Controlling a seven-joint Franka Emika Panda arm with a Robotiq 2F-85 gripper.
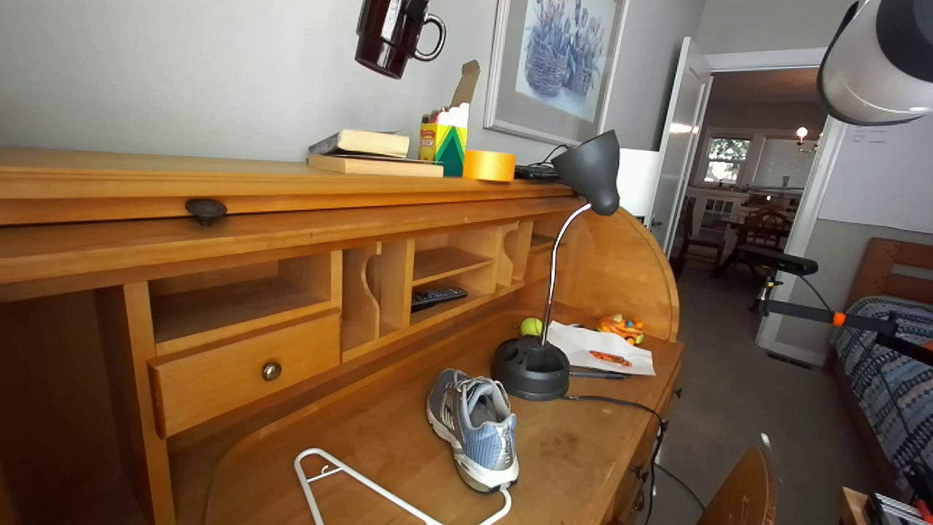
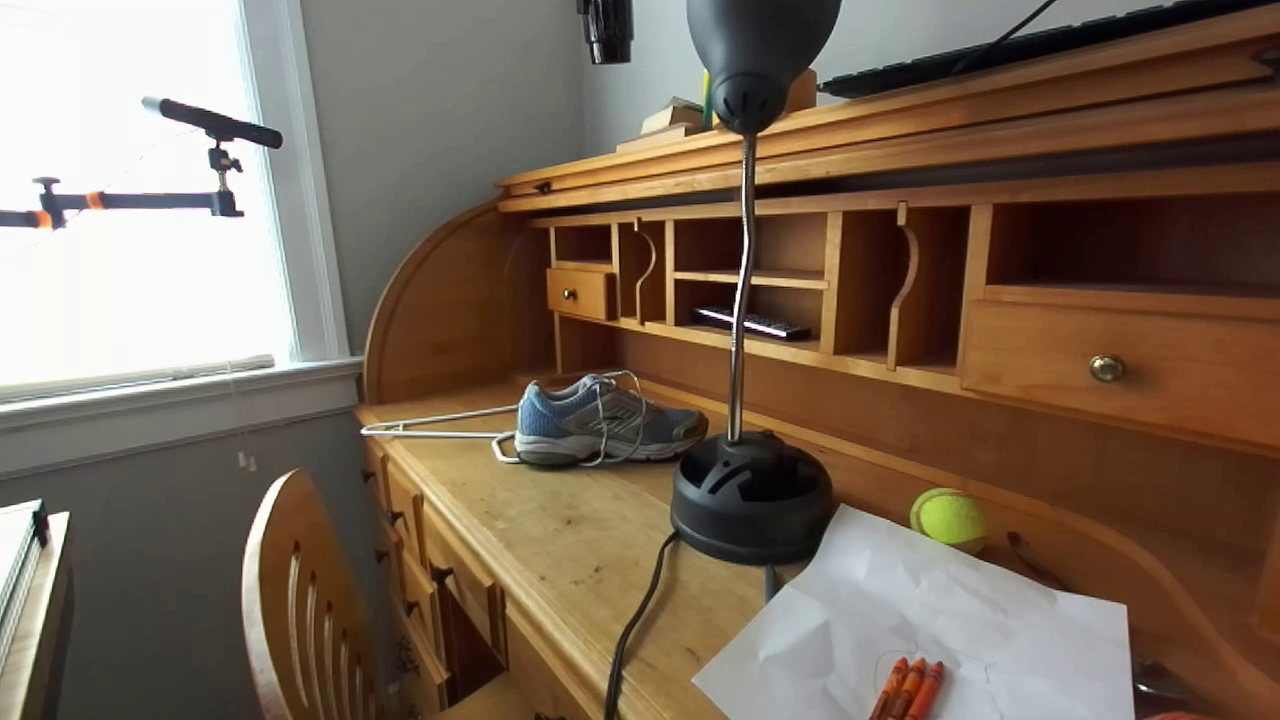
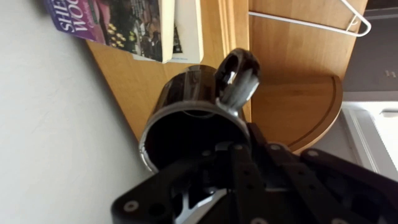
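A dark brown glossy mug hangs in the air above the desk's top shelf, its handle towards the right in exterior view 1. Its lower end also shows at the top edge of exterior view 2, as a dark shape. In the wrist view the mug shows its open mouth facing me, and my gripper is shut on its rim beside the handle. The fingertips are dark and partly lost against the mug's black inside.
Below the mug, stacked books, a crayon box and orange tape occupy the top shelf. Left of the books the shelf is bare. A lamp, shoe and white hanger stand or lie lower down.
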